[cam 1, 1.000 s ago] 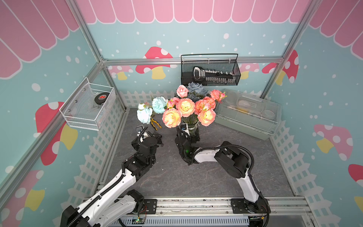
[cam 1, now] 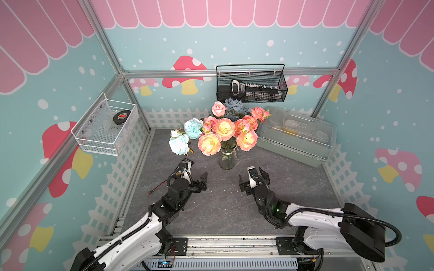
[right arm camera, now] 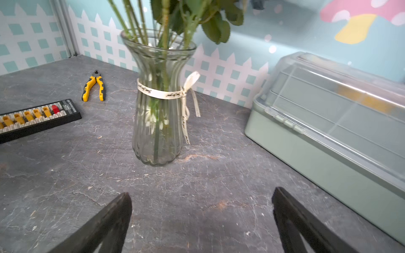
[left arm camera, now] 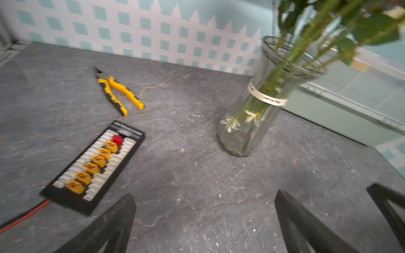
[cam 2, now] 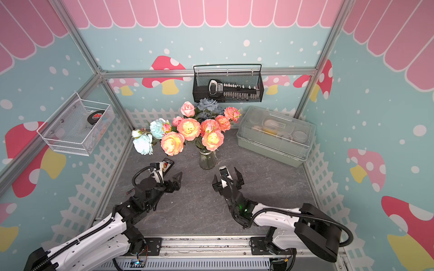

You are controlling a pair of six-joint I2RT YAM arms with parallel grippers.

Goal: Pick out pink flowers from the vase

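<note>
A ribbon-tied glass vase [right arm camera: 158, 126] stands mid-table, holding a bouquet of peach-pink flowers [cam 1: 223, 128], pink ones [cam 2: 187, 109], pale blue ones [cam 1: 193, 128] and grey-blue ones [cam 2: 208, 104]. My left gripper [cam 1: 198, 179] stands open in front of the vase to its left, with nothing between its fingers. My right gripper [cam 1: 253, 179] is open and empty in front of the vase to its right, apart from it. Both wrist views show stems in the vase; the flower heads are mostly out of those views.
A connector board [left arm camera: 92, 166] and yellow pliers [left arm camera: 126, 94] lie at the left. A lidded green box [right arm camera: 295, 147] fills the back right. A white wire basket [cam 1: 97, 144] and a black one [cam 1: 251, 97] hang on the walls. The front middle of the table is clear.
My right gripper has drawn back from the vase toward the front right, rising slightly. My left gripper has shifted slightly right and toward the front.
</note>
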